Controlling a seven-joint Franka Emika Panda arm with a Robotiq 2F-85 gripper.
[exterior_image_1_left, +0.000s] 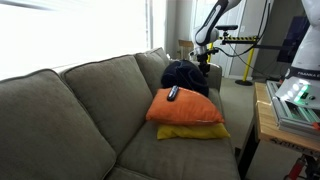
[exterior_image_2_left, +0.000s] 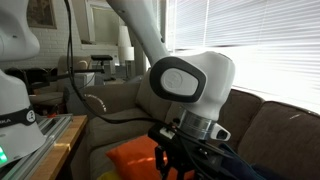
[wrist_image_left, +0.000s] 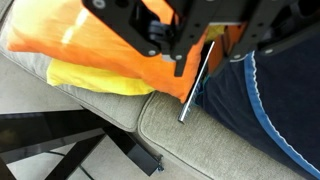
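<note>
My gripper (exterior_image_1_left: 196, 51) hangs over the far part of the sofa, above a dark blue blanket (exterior_image_1_left: 185, 74). In exterior view 2 its black fingers (exterior_image_2_left: 173, 158) point down in front of the orange pillow (exterior_image_2_left: 130, 157). The wrist view shows the fingers apart, with no held object clearly visible between them. A slim dark object with a silvery edge (wrist_image_left: 190, 103) lies below, between the orange pillow and the blue-edged blanket (wrist_image_left: 255, 110); its kind is hard to tell. A dark remote-like object (exterior_image_1_left: 173, 92) rests on the orange pillow in exterior view 1.
A yellow pillow (exterior_image_1_left: 192, 131) lies under the orange one on the grey sofa (exterior_image_1_left: 165, 158). A wooden table (exterior_image_1_left: 262, 128) carrying equipment stands to the right. The near sofa seat is clear.
</note>
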